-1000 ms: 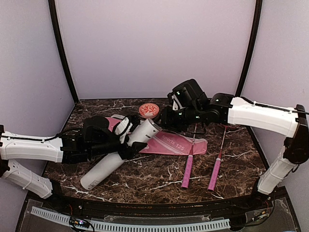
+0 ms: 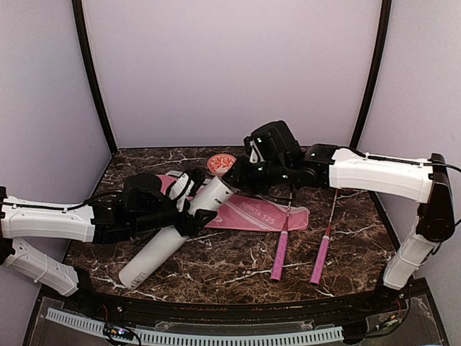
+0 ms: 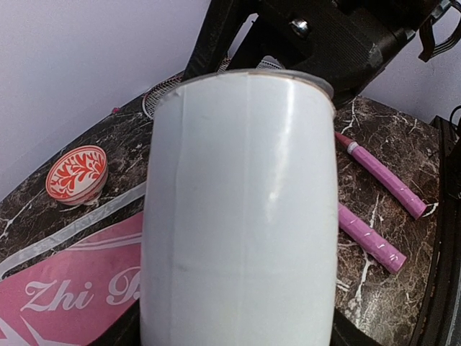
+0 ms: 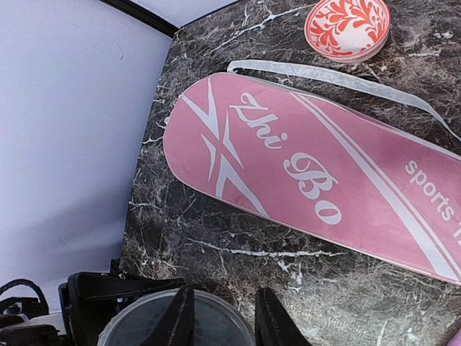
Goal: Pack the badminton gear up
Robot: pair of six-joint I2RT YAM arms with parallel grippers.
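A long white tube [image 2: 155, 256] slants up from the front left, with my left gripper [image 2: 193, 216] shut around its upper part. Its round grey end [image 4: 223, 324] shows at the bottom of the right wrist view. My right gripper [image 2: 234, 175] is at that upper end, its dark fingers [image 4: 184, 321] apart with a gap between them; whether they touch the rim cannot be told. Behind the tube lies the pink bag [image 4: 288, 162] marked "Zhi Bo", flat on the table. Two rackets with pink handles [image 2: 280, 256] lie at the right, their heads partly hidden by my right arm.
A round red-and-white patterned container [image 4: 348, 29] stands behind the bag, near its pale strap [image 4: 317, 72]. Dark marbled table [image 2: 238, 274] is clear at the front middle. Walls close in on the left, back and right.
My right gripper has moved slightly left and toward the back, at the tube's upper end. That end has shifted a little left too. The bag and rackets have stayed still.
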